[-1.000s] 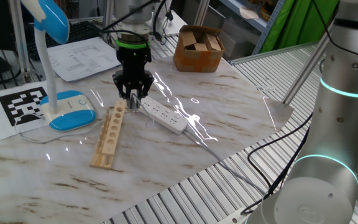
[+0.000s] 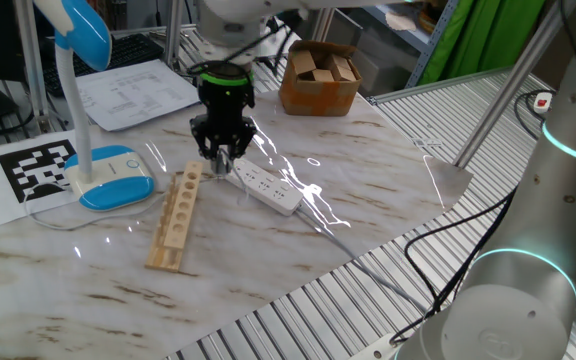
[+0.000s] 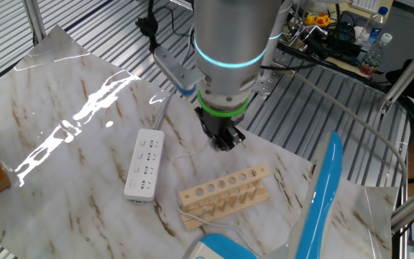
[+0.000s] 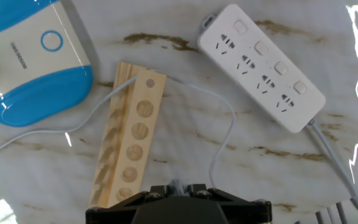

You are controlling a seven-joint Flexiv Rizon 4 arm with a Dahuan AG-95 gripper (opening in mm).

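Observation:
My gripper hangs over the marble table, just beyond the far end of a wooden test-tube rack. At the bottom edge of the wrist view my gripper shows its black fingers close together, with a small greyish, shiny thing between or behind them. What that thing is, and whether the fingers hold it, is unclear. The rack has a row of holes with no tubes visible in them. In exterior view 2 the gripper is above and behind the rack.
A white power strip lies beside the rack. The blue-and-white lamp base stands on the other side, its thin cable crossing the rack. A cardboard box sits at the back, while the table's front is clear.
In exterior view 1 my gripper has shifted slightly to the right, and the arm's links have turned. The rack, power strip and lamp stay where they were.

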